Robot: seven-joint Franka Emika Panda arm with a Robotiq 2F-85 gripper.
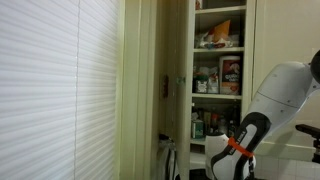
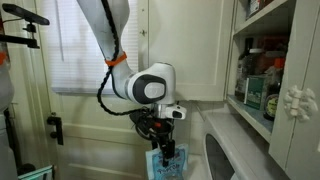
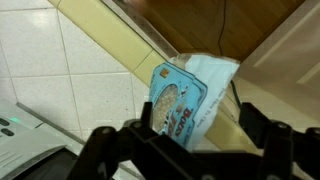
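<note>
A blue and clear plastic bag (image 3: 190, 95) with pale contents and a printed front lies below my gripper in the wrist view. My gripper stands open, one dark finger to each side of the bag's lower part. In exterior view 2 the gripper (image 2: 163, 142) points downward just over the blue bag (image 2: 167, 163); whether the fingers touch it I cannot tell. The arm's hand (image 1: 222, 158) sits at the bottom of exterior view 1, its fingers out of sight.
An open cupboard (image 1: 218, 75) holds bottles, jars and packets on its shelves. Its door (image 1: 184, 90) stands out beside the arm. The wrist view shows a tiled countertop, a pale ledge (image 3: 110, 40) and a grey appliance (image 3: 30, 145) at lower left.
</note>
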